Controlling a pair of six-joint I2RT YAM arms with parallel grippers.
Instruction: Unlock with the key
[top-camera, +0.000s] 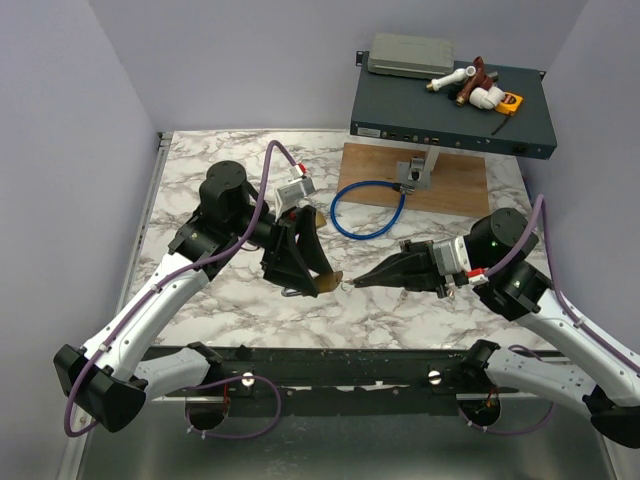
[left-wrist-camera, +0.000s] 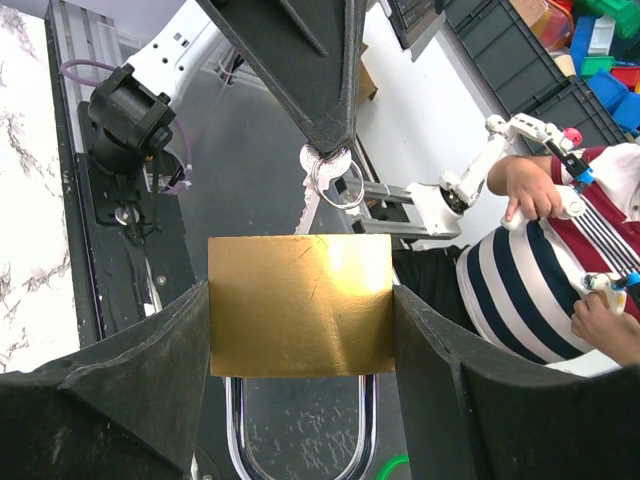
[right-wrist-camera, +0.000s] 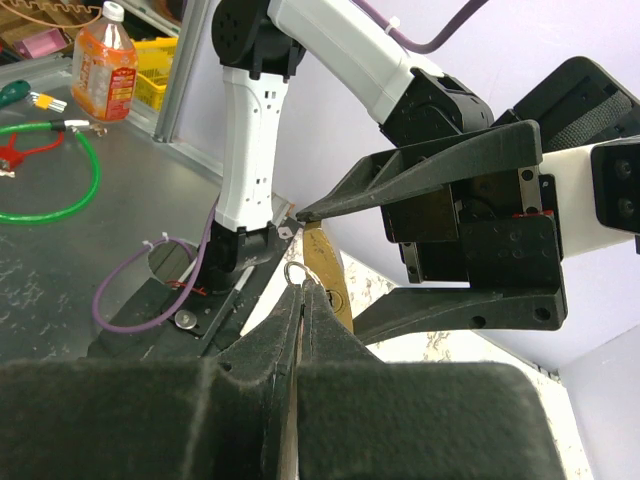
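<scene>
My left gripper (top-camera: 323, 280) is shut on the brass padlock (left-wrist-camera: 302, 315). Its closed steel shackle (left-wrist-camera: 369, 425) points away from the key side. A small silver key (left-wrist-camera: 313, 195) with a wire ring (left-wrist-camera: 354, 187) sits at the tips of my right gripper (top-camera: 357, 283), which is shut on it. From the right wrist view, the round keyhole (right-wrist-camera: 335, 299) shows on the padlock's end face, just past the fingertips of my right gripper. The key's blade points at the padlock; its tip meets the body's edge in the left wrist view, and I cannot tell whether it touches.
A brass-coloured object (top-camera: 320, 218) lies on the marble table behind my left gripper. Farther back are a blue cable loop (top-camera: 335, 218), a wooden board (top-camera: 462, 185) and a raised dark shelf (top-camera: 400, 100) bearing several items. Around both grippers, the tabletop is mostly clear.
</scene>
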